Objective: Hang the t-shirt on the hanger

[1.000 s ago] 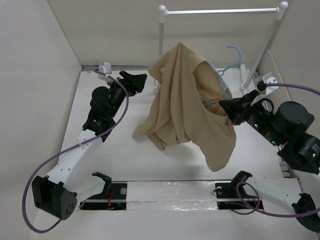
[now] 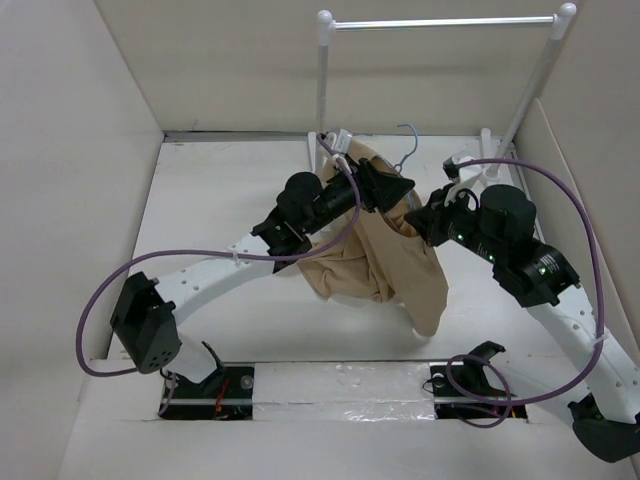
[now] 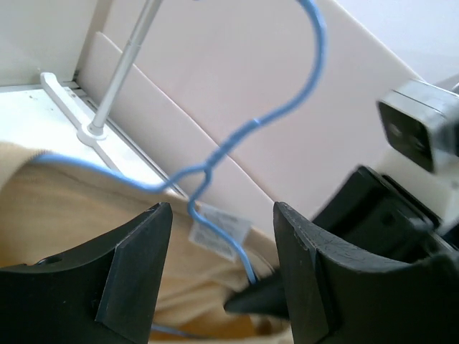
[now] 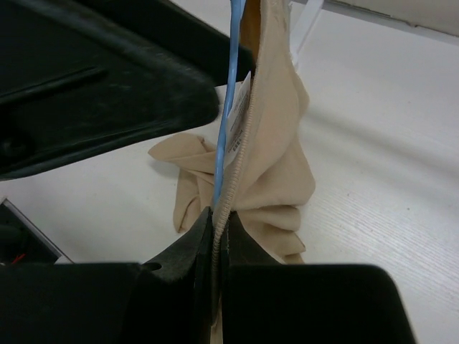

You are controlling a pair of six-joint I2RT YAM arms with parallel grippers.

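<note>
The tan t-shirt (image 2: 400,270) hangs in folds, draping onto the white floor, with the blue hanger (image 3: 254,125) partly inside its collar. My right gripper (image 2: 430,222) is shut on the shirt edge and the hanger; in the right wrist view the fabric and blue wire (image 4: 226,136) run up from between its fingers. My left gripper (image 2: 385,188) is at the top of the shirt beside the hanger, its fingers parted; in the left wrist view the hanger and collar lie beyond them. No cloth is between the left fingers.
The white rack with its top rail (image 2: 440,22) stands behind, its posts on either side of the arms. Side and back walls enclose the space. The floor at the left (image 2: 200,210) is clear.
My left gripper has swung right from the far left to the shirt's collar. My right gripper has moved left, and the shirt and hanger have shifted left and been drawn together.
</note>
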